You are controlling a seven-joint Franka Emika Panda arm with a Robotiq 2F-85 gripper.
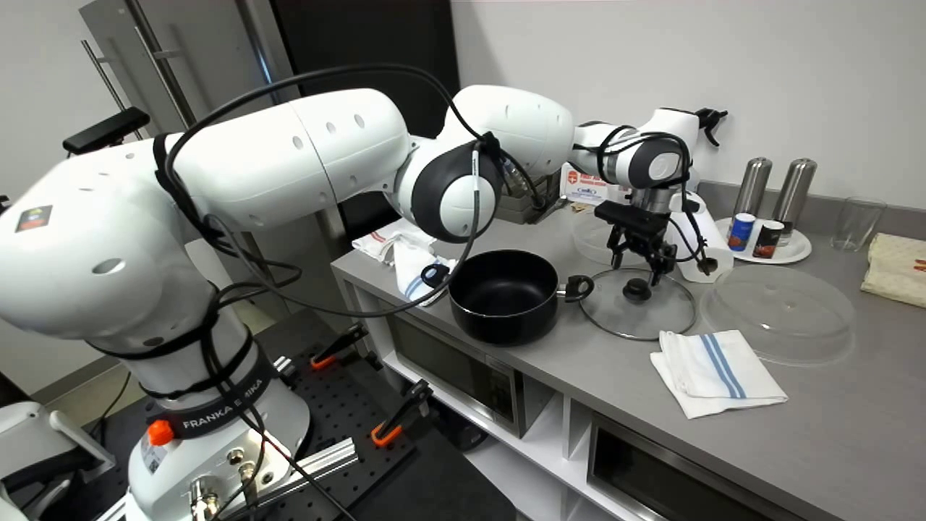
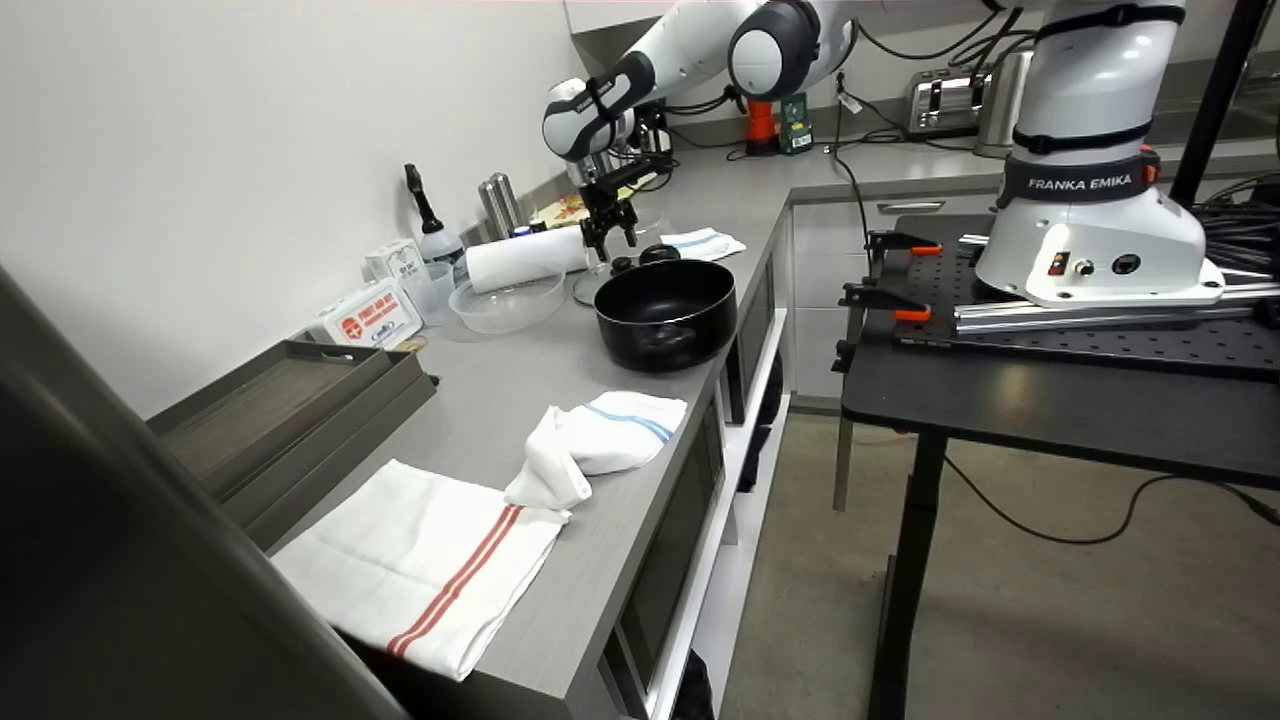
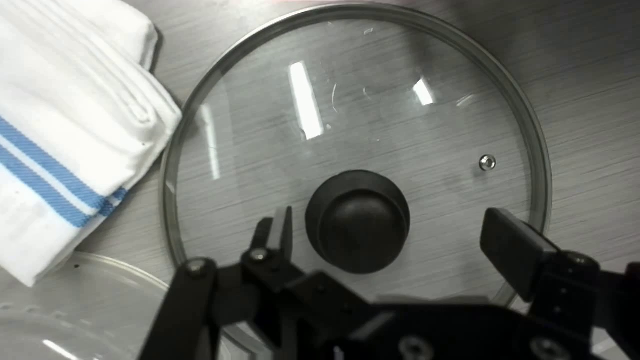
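Observation:
A round glass lid (image 3: 252,120) with a steel rim and a black knob (image 3: 360,225) lies flat on the counter. My gripper (image 1: 636,269) is open above it. In the wrist view its fingers (image 3: 510,252) stand wide on either side of the knob, with gaps on both sides and nothing held. The knob sits closer to the left finger. Just left of the lid in exterior view 1 stands a black pot (image 1: 503,295), uncovered and empty as far as I can see.
A folded blue-striped towel (image 1: 716,369) and a clear plastic cover (image 1: 781,312) lie close to the lid. Behind are a paper towel roll (image 2: 528,258) and a plate (image 1: 790,252) with shakers. More towels (image 2: 420,558) lie beyond the pot. The counter's front right is bare.

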